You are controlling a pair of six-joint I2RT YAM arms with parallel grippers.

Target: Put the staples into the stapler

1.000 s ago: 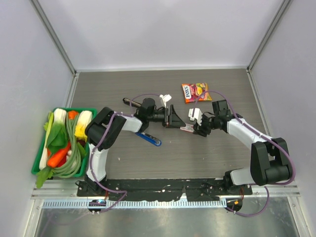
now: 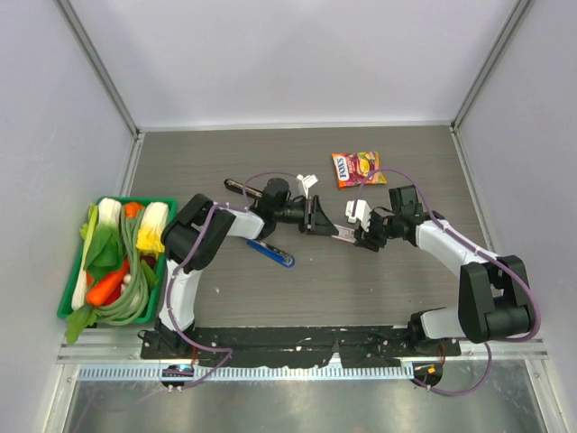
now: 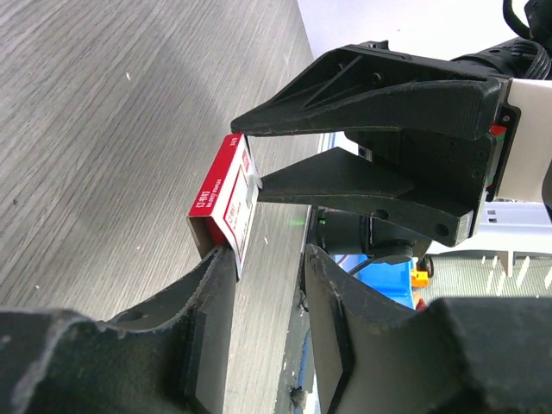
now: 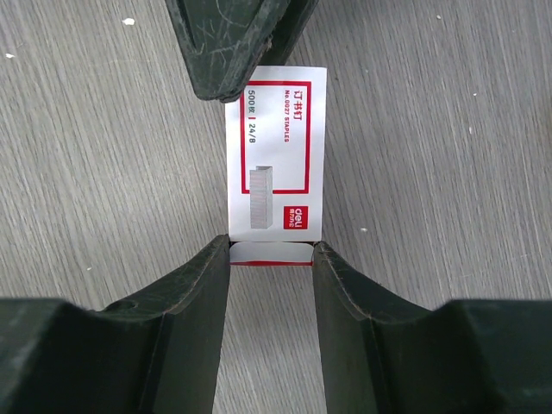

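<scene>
A small white-and-red staple box [image 2: 343, 234] [image 3: 226, 194] [image 4: 275, 151] is held in my right gripper above the table. My right gripper [image 2: 359, 234] has its fingertips closed on one end of the box. My left gripper [image 2: 320, 227] is at the other end, its fingers slightly apart at the box's edge; whether it grips the box is unclear. A blue stapler [image 2: 275, 254] lies below the left arm, partly hidden by it.
A green basket of vegetables [image 2: 123, 314] stands at the left. An orange snack bag [image 2: 356, 169] lies at the back. A dark long object [image 2: 236, 188] lies behind the left arm. The front middle of the table is clear.
Both grippers and the box have stayed almost in place in the top view, with at most very slight shifts.
</scene>
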